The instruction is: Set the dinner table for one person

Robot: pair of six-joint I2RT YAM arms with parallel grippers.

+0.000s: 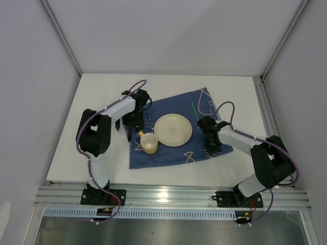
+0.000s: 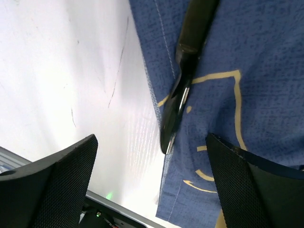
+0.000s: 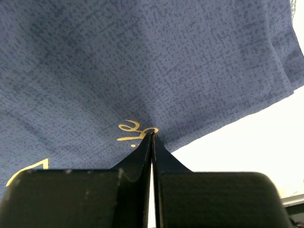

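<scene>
A blue placemat (image 1: 173, 155) holds a cream plate (image 1: 172, 129) and a cream cup (image 1: 149, 143) left of it. A green utensil (image 1: 195, 113) lies right of the plate, another (image 1: 149, 119) left of it. My left gripper (image 1: 130, 125) is at the mat's left edge; in its wrist view it stands open (image 2: 150, 156) around the tip of a dark utensil (image 2: 190, 52) on that edge. My right gripper (image 1: 212, 145) is shut (image 3: 152, 135) at the mat's lower right, on or just over the cloth; whether it pinches any cloth cannot be told.
White table (image 1: 92, 81) is clear behind the mat and along its front. The metal rail (image 1: 163, 191) runs along the front edge.
</scene>
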